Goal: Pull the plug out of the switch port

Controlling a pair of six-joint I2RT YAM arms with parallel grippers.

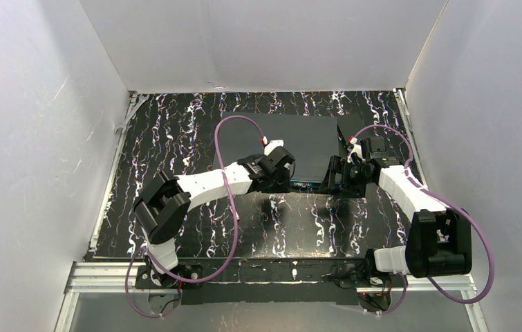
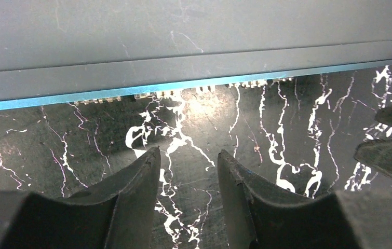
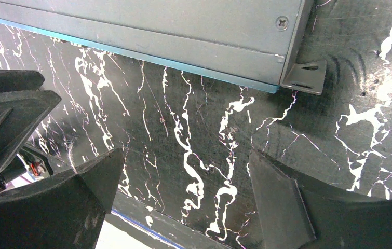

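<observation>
The switch (image 1: 306, 142) is a flat dark box lying at the back of the table; a blue strip (image 2: 147, 89) edges its front. Small metallic ports (image 2: 154, 95) show under that strip in the left wrist view, and I cannot make out a plug in them. Just in front of them, my left gripper is open with only table between its fingers. My right gripper, farther right along the front, stands wide open and empty. A small white piece (image 1: 237, 216) lies on the table, mostly covered by the left arm's purple cable.
Both grippers are close: right gripper fingers (image 2: 388, 155) enter the left wrist view, left gripper fingers the right. A metal bracket (image 3: 306, 78) juts from the switch's right corner. Marbled table (image 1: 272, 232) in front is clear.
</observation>
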